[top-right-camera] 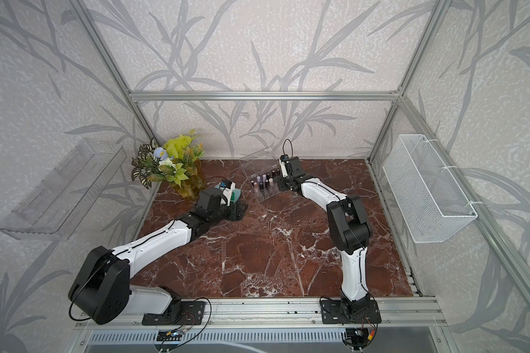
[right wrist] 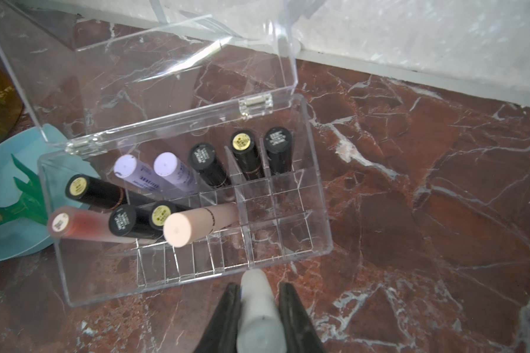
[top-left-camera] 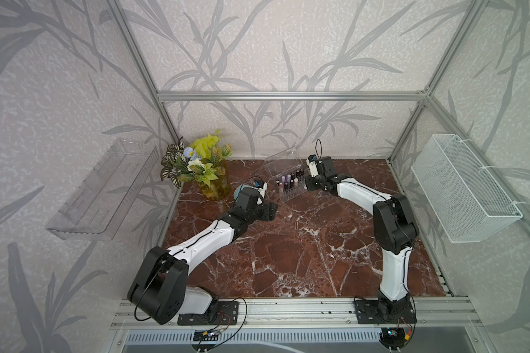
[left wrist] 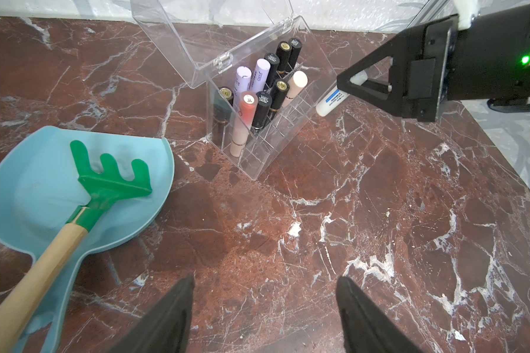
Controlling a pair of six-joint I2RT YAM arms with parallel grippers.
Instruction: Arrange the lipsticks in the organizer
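The clear organizer, lid raised, holds upright lipsticks: black ones, two lilac ones, a pink one and a cream one. Several compartments at its front right are empty. My right gripper is shut on a white tube beside the organizer's right front; in the right wrist view the tube is at the bottom centre, over the front edge. My left gripper is part open over bare table, nearer the front, nothing visible between its blurred fingers.
A light blue dustpan with a green rake lies left of the organizer. Behind it stands a vase of flowers. Wire and clear baskets hang on the side walls. The front of the marble table is clear.
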